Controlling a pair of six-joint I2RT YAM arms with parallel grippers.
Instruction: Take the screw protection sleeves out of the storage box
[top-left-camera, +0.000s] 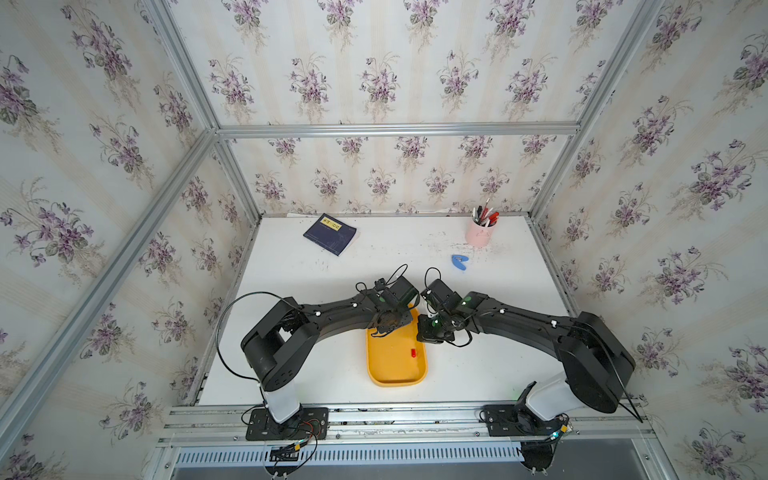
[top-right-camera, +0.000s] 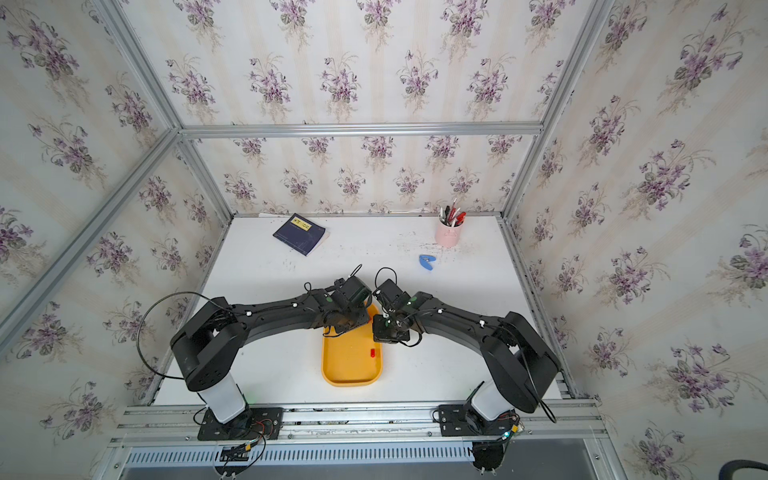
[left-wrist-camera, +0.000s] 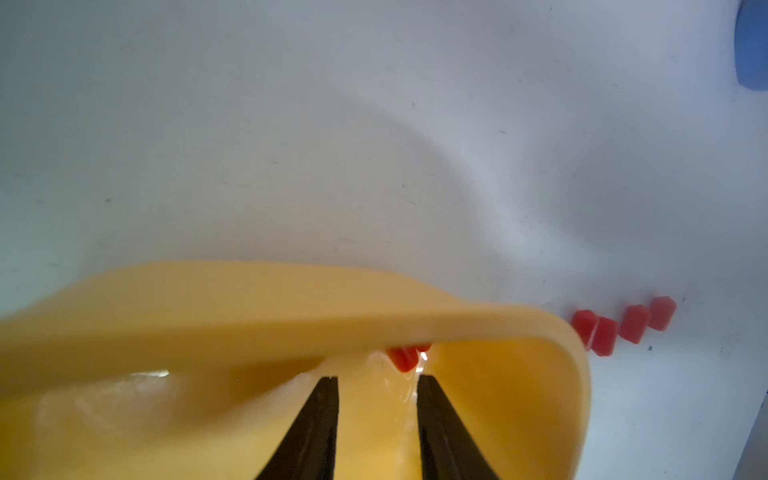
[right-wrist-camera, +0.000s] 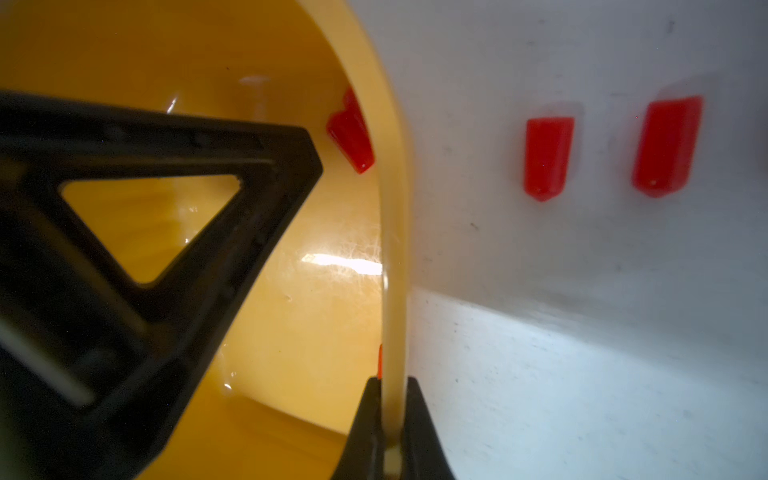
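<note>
The yellow storage box (top-left-camera: 393, 368) lies on the white table between both arms. My left gripper is open above its inside, nothing between the fingers. Just past those fingertips, red sleeves lie on the box floor, partly hidden by the rim; the right wrist view shows these sleeves (right-wrist-camera: 351, 140) beside the wall. A separate red sleeve (top-left-camera: 413, 353) rests nearer the front of the box. My right gripper is shut on the box's right rim. Outside the box, several red sleeves (left-wrist-camera: 605, 336) lie in a row on the table.
A blue clip-like object (top-left-camera: 459, 261) lies behind the box to the right. Farther back are a pink cup (top-left-camera: 479, 233) of pens and a dark blue book (top-left-camera: 329, 233). Both arms are close together over the box; the back of the table is mostly free.
</note>
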